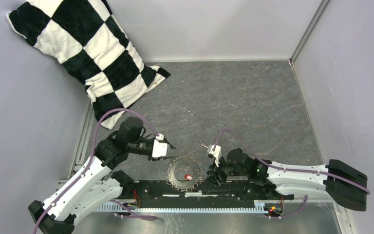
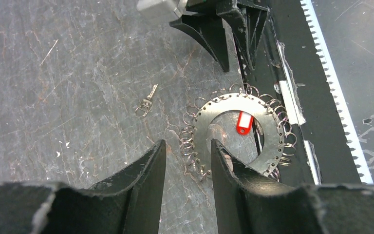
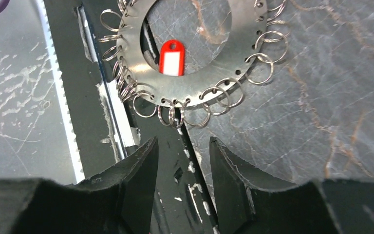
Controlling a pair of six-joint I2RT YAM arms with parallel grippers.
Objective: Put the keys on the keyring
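Note:
A flat metal keyring plate (image 1: 172, 174) edged with small wire loops lies near the table's front. Inside its opening sits a red tag (image 3: 172, 60) with a white label, part of it under the metal band. One small key (image 2: 153, 90) with its own split ring (image 2: 143, 108) rests on the grey surface, apart from the plate. My left gripper is open above the plate's left side, nothing between its fingers. Close to the plate's right edge, my right gripper points down, its fingers apart and empty; the right wrist view shows the loops just beyond its fingertips.
A black strip (image 1: 151, 189) with white tape and a toothed white rail (image 2: 338, 97) run along the front, partly under the plate. A checkered cloth (image 1: 102, 46) hangs at the back left. The grey floor (image 1: 224, 92) behind is clear.

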